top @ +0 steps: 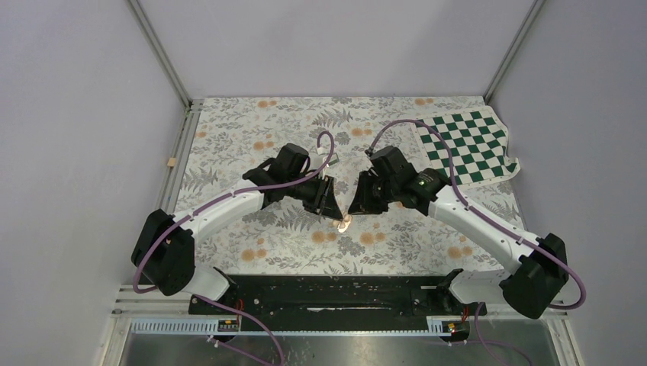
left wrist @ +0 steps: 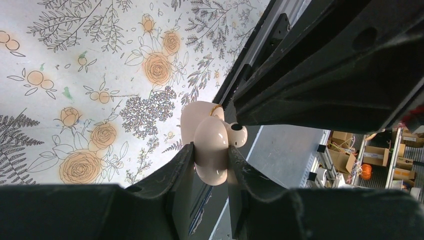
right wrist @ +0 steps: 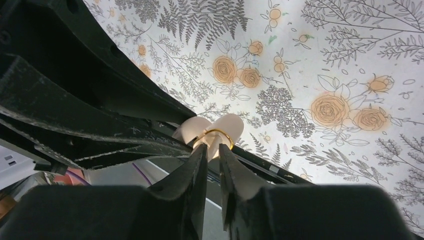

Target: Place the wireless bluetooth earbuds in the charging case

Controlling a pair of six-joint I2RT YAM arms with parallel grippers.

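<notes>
My left gripper is shut on a glossy cream piece [left wrist: 210,142] of the earbud set. Behind it are a second cream part [left wrist: 192,120] and a small bud with a dark dot [left wrist: 237,140]; how they fit together is unclear. In the top view the cream cluster [top: 344,223] is between both grippers above the floral mat. My right gripper has its narrow fingertips slightly apart at the gold-edged part of the cluster; whether they touch it is unclear.
A green checkered board [top: 461,141] lies at the back right. Only the floral mat and the checkered board lie behind the grippers. The front of the floral mat is clear.
</notes>
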